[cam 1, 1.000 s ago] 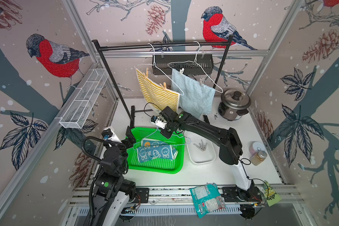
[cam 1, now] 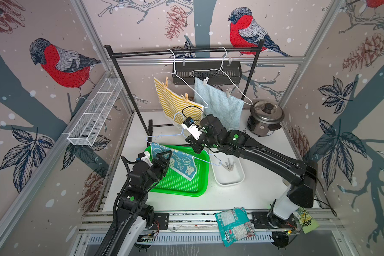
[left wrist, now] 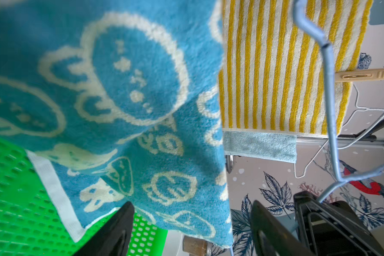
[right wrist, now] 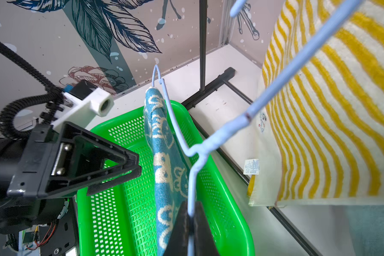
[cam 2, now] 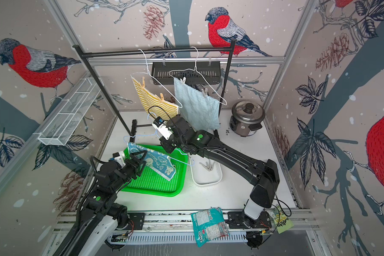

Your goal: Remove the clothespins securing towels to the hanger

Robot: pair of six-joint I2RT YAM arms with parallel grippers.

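Observation:
My right gripper is shut on the pale-blue wire hanger (right wrist: 177, 132), holding it by one shoulder, just beside the neck, over the green basket (right wrist: 239, 224). The blue patterned towel (cam 1: 179, 164) is draped over this hanger's lower bar, and no clothespin shows on it. Beside the towel's left part, my left gripper stands open; in its wrist view the towel's lower edge reaches between its fingers. On the rack, clothespins (cam 1: 186, 97) grip the yellow striped towel (cam 1: 175, 98). More clothespins (cam 1: 205, 80) hold the light-blue towel (cam 1: 219, 102).
A white tray (cam 1: 230, 184) with several loose clothespins stands right of the basket. The black rack (cam 1: 149, 54) spans the back, and a cooker (cam 1: 265, 117) sits at back right. Front table space is clear.
The right gripper has lifted the hanger up, raising the blue towel from the basket so that it hangs down. My left gripper has moved right and in toward the towel.

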